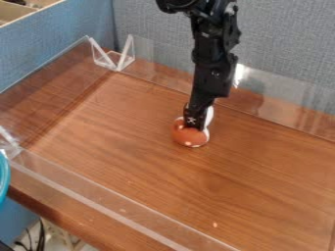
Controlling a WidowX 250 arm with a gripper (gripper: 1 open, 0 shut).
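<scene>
An orange-red toy (190, 135) with light spots and a white tip lies on the wooden table in the middle of the camera view. My black gripper (197, 120) points down right over it, its fingers low at the toy's upper part and hiding some of it. The gripper is open; whether the fingers touch the toy is hard to tell.
The wooden table (249, 196) is mostly clear around the toy. Clear plastic strips run along its edges, with a small white bracket (113, 59) at the back-left corner. A cyan object (4, 176) shows at the left edge.
</scene>
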